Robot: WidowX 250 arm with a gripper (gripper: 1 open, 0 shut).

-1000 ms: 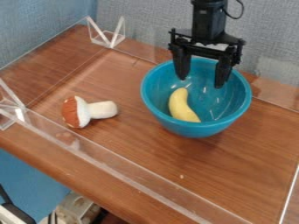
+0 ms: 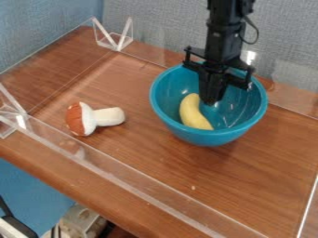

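Observation:
A blue bowl [image 2: 221, 130] stands on the wooden table at the right of centre, with a yellow banana [image 2: 194, 113] lying inside it. The black gripper [image 2: 214, 91] reaches down into the bowl behind and above the banana. It is shut, and nothing shows between its fingers, though their tips are small and dark in this view. A toy mushroom [image 2: 97, 118] with an orange and white cap lies on its side left of the bowl.
The wooden table [image 2: 162, 186] is clear in front of the bowl and at the far left. Clear rails run along its edges, with clear brackets at the back and left. A grey padded wall rises behind.
The gripper has moved lower into the bowl and its fingers have closed from a wide spread. The banana and mushroom look unmoved.

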